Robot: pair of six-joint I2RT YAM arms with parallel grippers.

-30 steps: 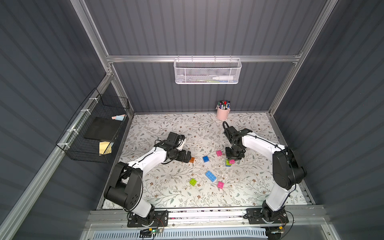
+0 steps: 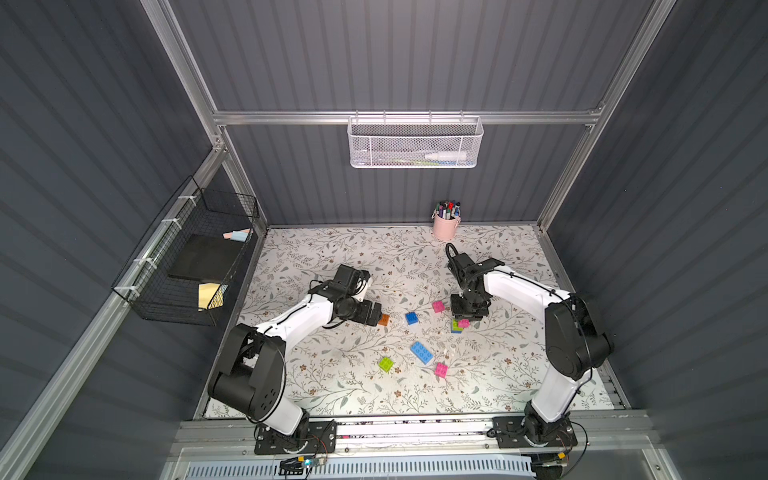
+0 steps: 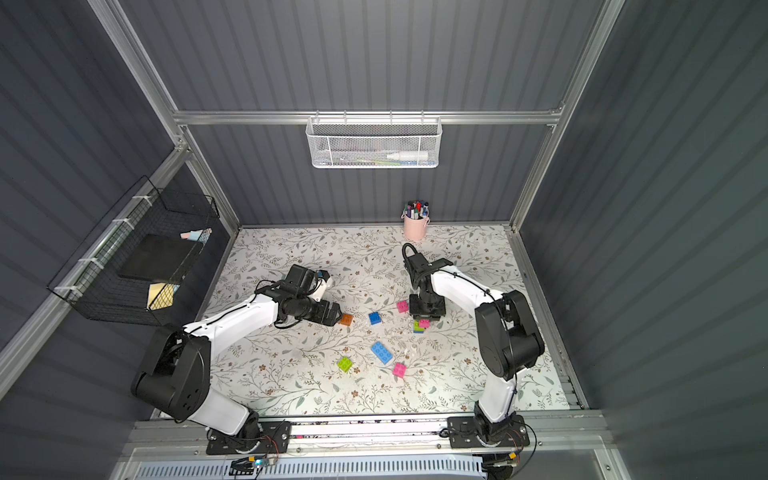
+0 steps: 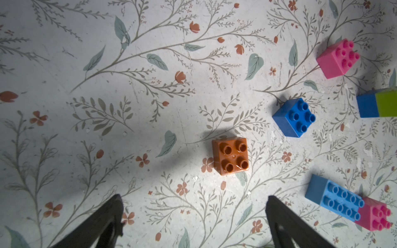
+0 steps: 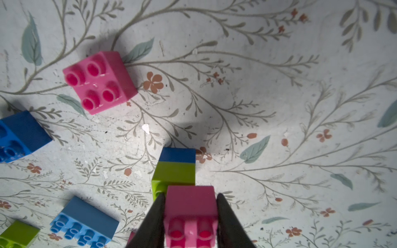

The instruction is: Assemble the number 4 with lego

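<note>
My right gripper is shut on a pink brick (image 5: 190, 200), held over a stacked green brick (image 5: 173, 173) on a blue brick (image 5: 177, 154); whether it touches the stack I cannot tell. My left gripper is open above the table, in front of an orange brick (image 4: 230, 155) in its wrist view. A small blue brick (image 4: 294, 116) lies between the arms, with another pink brick (image 5: 99, 82) beside it. A long light-blue brick (image 2: 421, 352), a green brick (image 2: 385, 364) and a pink brick (image 2: 441, 369) lie nearer the front.
A pink pen cup (image 2: 445, 228) stands at the back wall. A black wire basket (image 2: 160, 300) hangs on the left side, a white mesh basket (image 2: 413, 141) on the back wall. The back middle of the table is clear.
The right arm has shifted very slightly over the last second, the pink brick staying in its gripper. The left arm and loose bricks are unchanged.
</note>
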